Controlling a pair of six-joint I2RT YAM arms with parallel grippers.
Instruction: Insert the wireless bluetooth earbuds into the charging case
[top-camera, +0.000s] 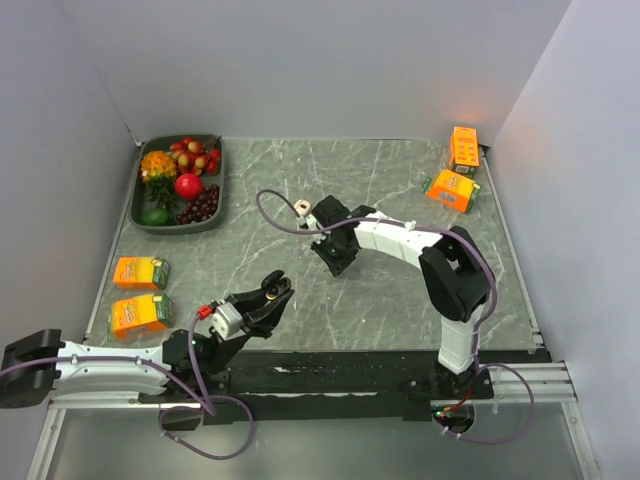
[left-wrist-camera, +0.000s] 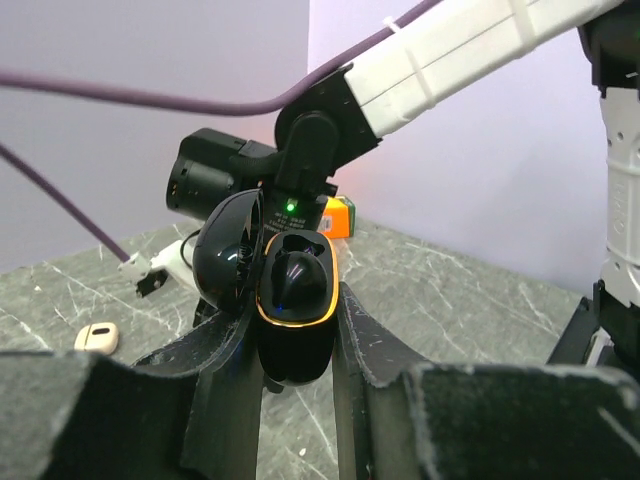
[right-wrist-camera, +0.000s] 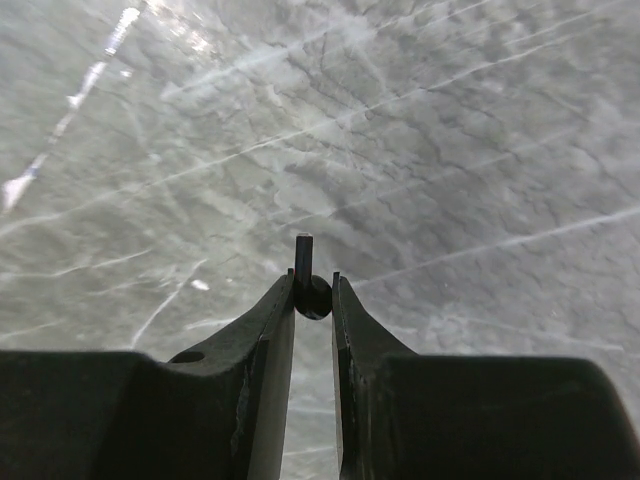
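Note:
The open black charging case (top-camera: 275, 287) with a gold rim fills the middle of the left wrist view (left-wrist-camera: 296, 290). My left gripper is shut on it at the front left. My right gripper (top-camera: 336, 262) is farther back, near the middle, pointing down over bare tabletop. In the right wrist view, a small black earbud (right-wrist-camera: 314, 296), stem up, is held at the tips of my right gripper, which is shut on it.
A pale beige small object (top-camera: 301, 206) lies behind my right gripper. A fruit tray (top-camera: 135, 212) is at the back left, with orange boxes (top-camera: 140, 315) along the left side and at the back right. The marble table's middle is mostly clear.

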